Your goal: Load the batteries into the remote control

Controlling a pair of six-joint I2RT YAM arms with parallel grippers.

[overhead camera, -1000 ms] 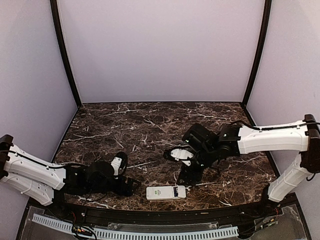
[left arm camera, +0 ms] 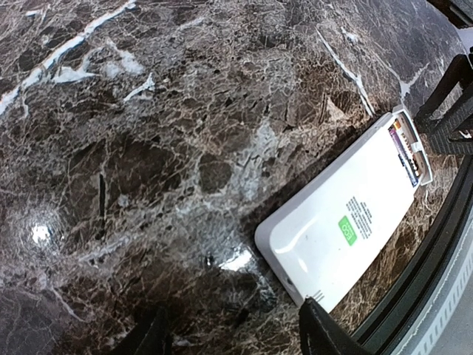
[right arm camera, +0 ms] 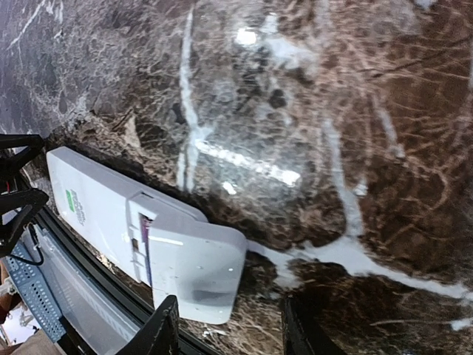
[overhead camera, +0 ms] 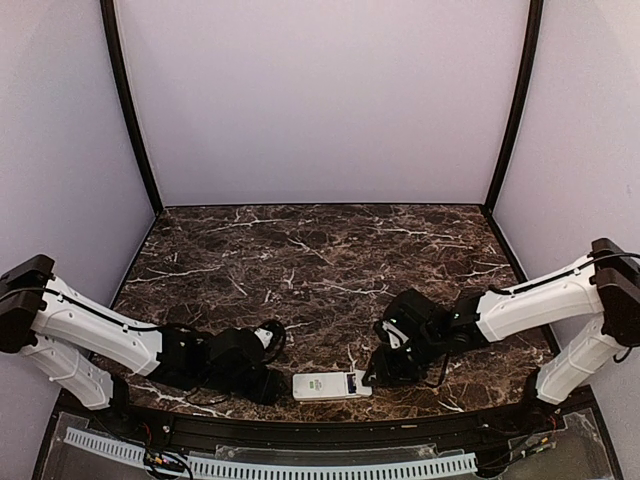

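A white remote control (overhead camera: 321, 386) lies near the table's front edge, its green mark (left arm camera: 347, 230) facing up. At its right end a dark slot with coloured strips (left arm camera: 403, 151) shows; whether these are batteries I cannot tell. A white cover piece (right arm camera: 194, 270) sits at that same end, just beyond the slot. My left gripper stands open off the remote's left end, nothing between its fingers. Beside the cover piece is my right gripper, also open, its left fingertip (right arm camera: 168, 314) close to the cover's near corner; contact is unclear. No loose batteries show.
A dark marbled tabletop (overhead camera: 300, 270) stretches bare behind the remote. Along the front runs a black rail (overhead camera: 330, 425), close to the remote's near side, with a slotted pale strip (overhead camera: 330, 468) beyond it. Walls close off the sides and back.
My right gripper has come down and toward the front, to the remote's right end. My left gripper has moved right, closer to the left end. The remote has not moved.
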